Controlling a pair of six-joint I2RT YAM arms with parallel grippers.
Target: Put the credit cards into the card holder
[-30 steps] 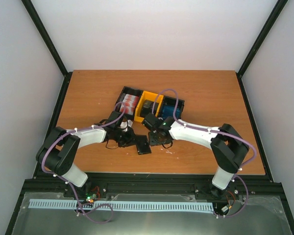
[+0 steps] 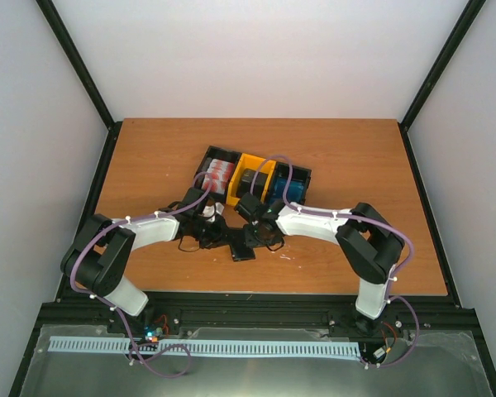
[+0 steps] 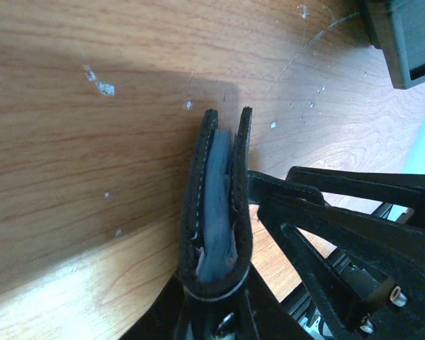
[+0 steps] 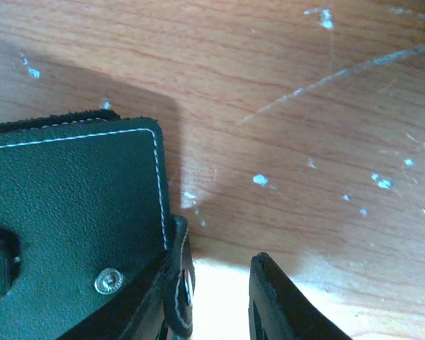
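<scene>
The black leather card holder [image 2: 240,248] lies in the middle near the table's front. In the left wrist view my left gripper is shut on the holder [image 3: 197,212], whose inner sleeve shows between two stitched flaps. In the right wrist view the holder's stitched face [image 4: 71,205] with a snap fills the left side. My right gripper stands part open at its edge, with a stitched strip by its left finger; whether anything is held is unclear. Red-and-white packets [image 2: 218,174], possibly cards, sit in the left compartment of the organizer behind.
The organizer has a yellow middle compartment [image 2: 266,169] with a dark object and a right one with blue contents [image 2: 284,189]. Bare wood [image 2: 355,157] is free to the right and back.
My right arm has moved slightly left and toward the front, up to the card holder. The left arm and the holder show no visible movement.
</scene>
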